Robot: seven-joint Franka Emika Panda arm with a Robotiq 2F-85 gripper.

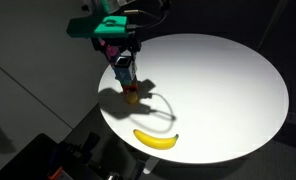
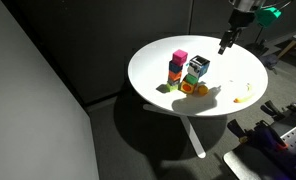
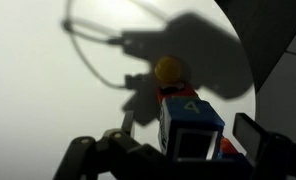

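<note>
In the wrist view, a dark blue block [image 3: 191,128] with a number on its side shows between the fingers of my open gripper. I cannot tell whether the fingers are beside it or still above it. In exterior view 1, my gripper [image 1: 124,50] hangs over the block stack, partly hiding its top. The dark block [image 1: 125,69] tops one stack, with red and orange pieces below. In exterior view 2, a pink block [image 2: 179,57] tops a neighbouring stack, left of the dark-and-white block [image 2: 197,66].
A yellow banana [image 1: 155,140] lies near the front edge of the round white table [image 1: 213,95]. A small orange-yellow round piece [image 3: 168,70] sits beside the stack. The table's middle and right are clear in exterior view 1.
</note>
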